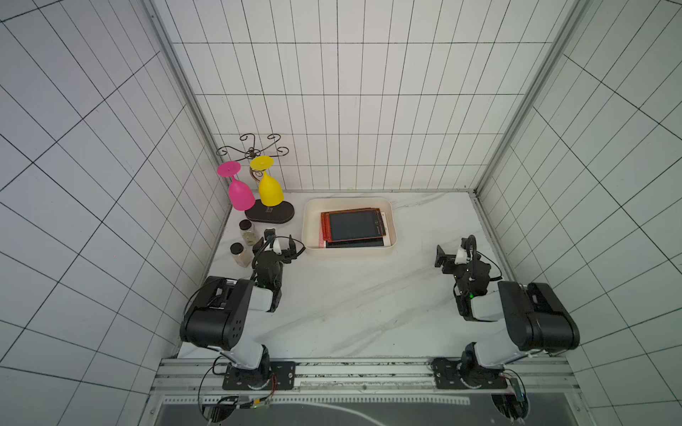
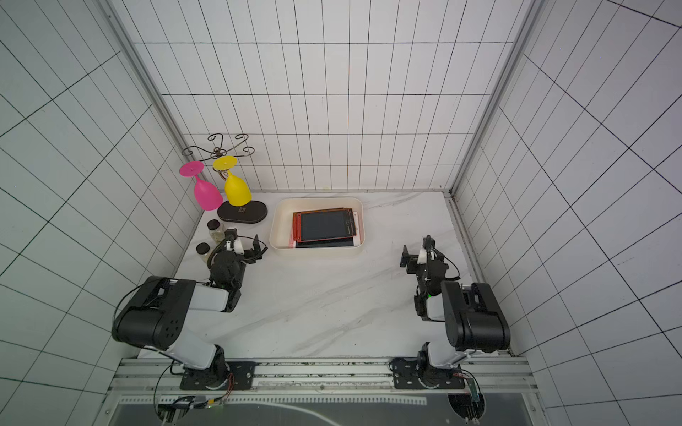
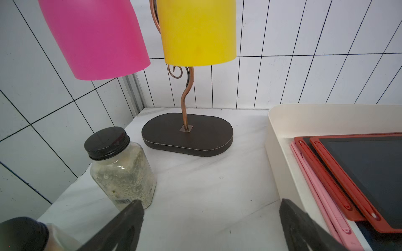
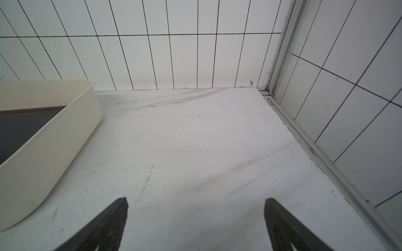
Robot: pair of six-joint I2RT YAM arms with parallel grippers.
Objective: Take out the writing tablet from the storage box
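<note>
A cream storage box (image 1: 310, 225) stands at the back middle of the table. Inside it lie stacked writing tablets; the uppermost writing tablet (image 1: 353, 225) has a red-orange frame and a dark screen. Beneath it show another red frame (image 3: 330, 179) and a pink edge (image 3: 322, 194) along the box's left side. My left gripper is open in front of the box's left side, with only bare table between its fingers. Well to the right of the box, my right gripper is also open and empty. Only the box's right end shows in the right wrist view.
At the back left, a scrolled metal stand with a dark base (image 3: 188, 133) holds a pink goblet (image 1: 241, 194) and a yellow goblet (image 1: 270, 190) upside down. Two black-lidded jars (image 1: 248, 232) stand close to my left gripper. The table's middle and right are clear.
</note>
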